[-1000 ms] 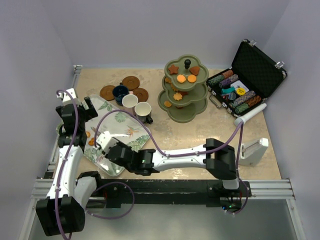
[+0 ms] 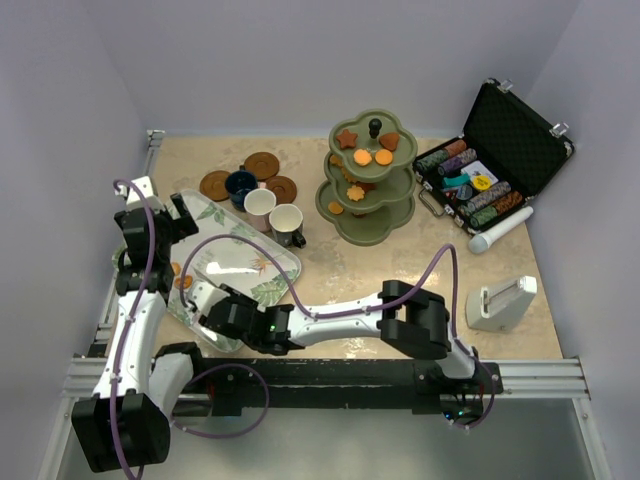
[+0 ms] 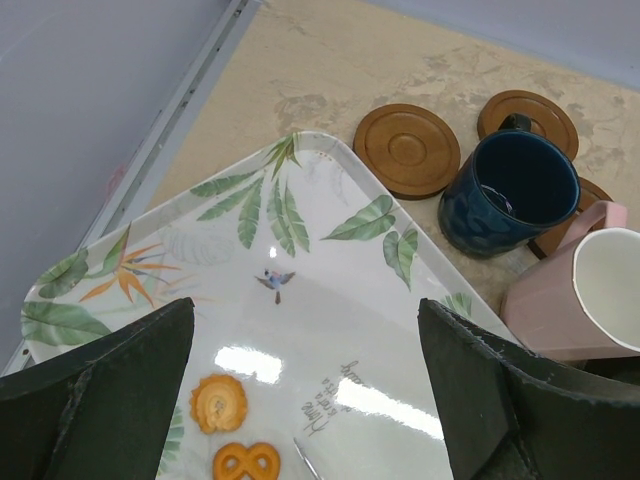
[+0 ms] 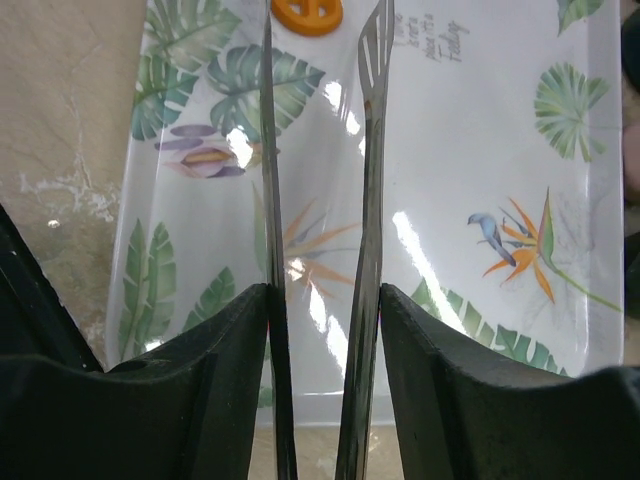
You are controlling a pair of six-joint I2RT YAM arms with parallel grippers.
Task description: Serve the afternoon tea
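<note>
A white leaf-patterned tray [image 2: 235, 250] lies on the left of the table, holding a round cookie [image 3: 218, 403] and a pretzel cookie [image 3: 246, 462]. My left gripper hangs open over the tray's left end. My right gripper holds metal tongs [image 4: 372, 200] above the tray, their tips near the pretzel cookie in the right wrist view. A dark blue mug [image 2: 241, 188], a pink mug [image 2: 259, 208] and a dark mug with a white inside stand beside the tray, near wooden coasters [image 2: 214, 186]. A green three-tier stand [image 2: 365, 228] carries more cookies.
At the right are an open case of chips [image 2: 480, 190], a white microphone [image 2: 500, 228] and a white upright object [image 2: 500, 300]. The middle right of the table is clear. Walls border the table at back and sides.
My right arm has moved to the left over the tray with the tongs, toward the cookies. The left arm has stayed still.
</note>
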